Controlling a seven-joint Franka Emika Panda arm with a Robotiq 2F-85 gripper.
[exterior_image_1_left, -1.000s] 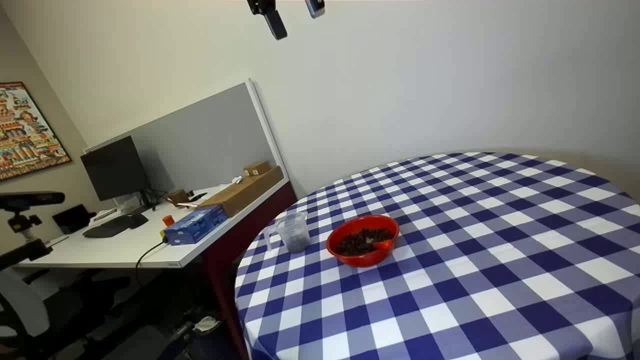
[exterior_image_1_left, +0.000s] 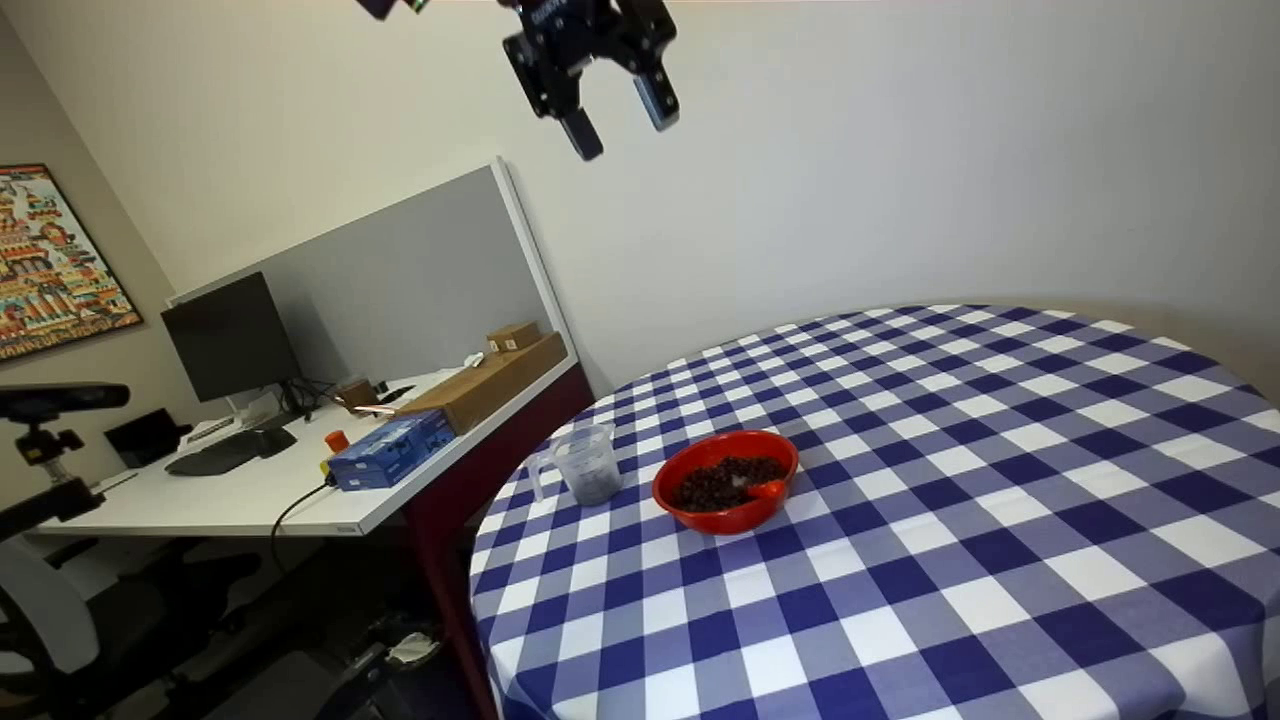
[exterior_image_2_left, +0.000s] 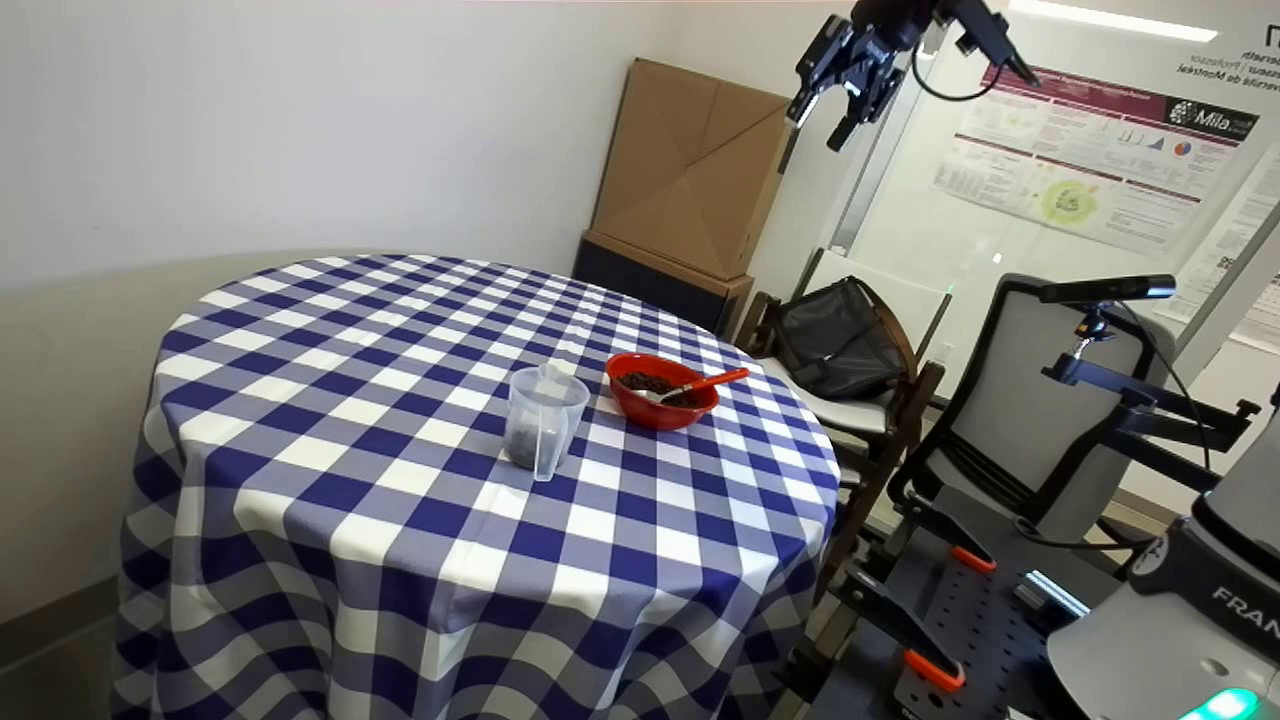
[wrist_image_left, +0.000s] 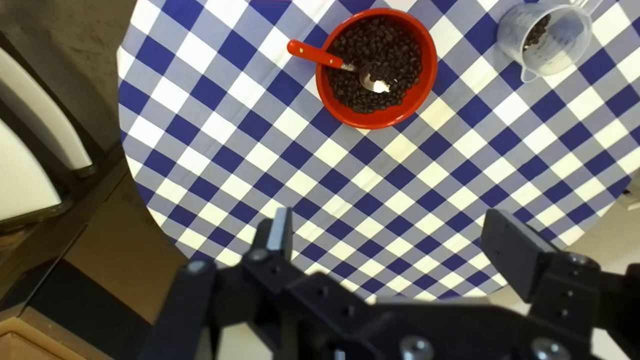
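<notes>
A red bowl (exterior_image_1_left: 720, 521) stands on the checked table, filled with dark beans (wrist_image_left: 384, 51). The spoon (wrist_image_left: 312, 55) has a red handle that leans over the bowl's rim, while its metal tip rests among the beans. Beside the bowl is a clear measuring cup (exterior_image_2_left: 546, 414) with some dark beans inside, its handle (exterior_image_2_left: 546, 450) toward the second exterior camera. High above the table my gripper (exterior_image_1_left: 621, 126) hangs open, well apart from bowl and cup. In the wrist view nothing is between its fingers.
The blue-and-white tablecloth (exterior_image_1_left: 960, 480) is bare across most of the round table. A desk (exterior_image_1_left: 276, 480) with a blue box (exterior_image_1_left: 393, 450) stands apart on the left. Large cardboard boxes (exterior_image_2_left: 696, 168) and a chair (exterior_image_2_left: 840, 360) stand beyond the table's edge.
My gripper has come down and slightly to the right in the first exterior view, its fingers still apart. Bowl, spoon and cup have stayed in place.
</notes>
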